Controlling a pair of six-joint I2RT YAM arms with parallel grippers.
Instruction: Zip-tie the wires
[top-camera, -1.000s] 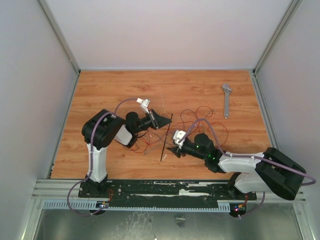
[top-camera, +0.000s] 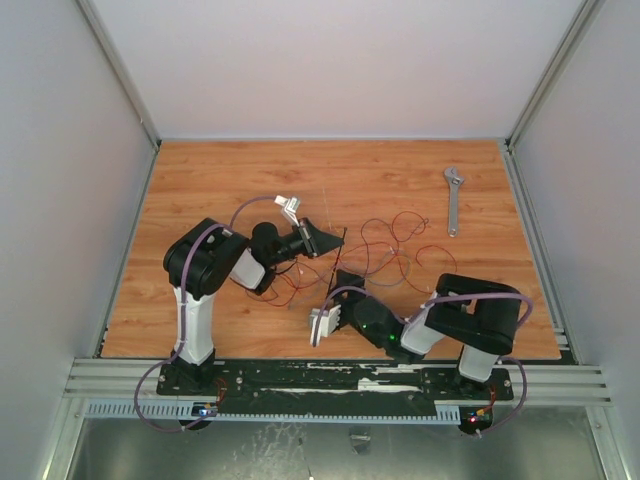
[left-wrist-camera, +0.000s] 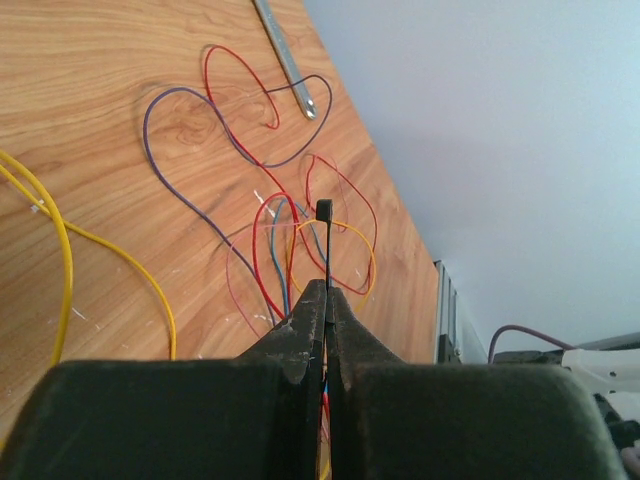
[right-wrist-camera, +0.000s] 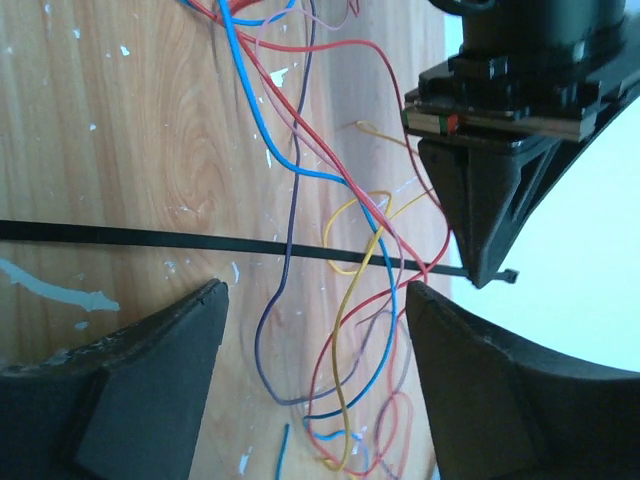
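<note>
My left gripper (top-camera: 331, 242) is shut on a thin black zip tie, which stands up between its fingertips in the left wrist view, its head (left-wrist-camera: 324, 210) on top. In the right wrist view the tie (right-wrist-camera: 120, 236) runs across under the bundle of red, blue, yellow and purple wires (right-wrist-camera: 355, 186). My right gripper stands open low over the table, with wires and the tie between and just beyond its fingers.
A wrench (top-camera: 453, 200) lies at the back right of the wooden table. The back left is clear. More loose wires (top-camera: 410, 230) spread right of centre.
The right arm has moved left and turned, its gripper now down near the lower part of the zip tie. The left arm has stayed in place.
</note>
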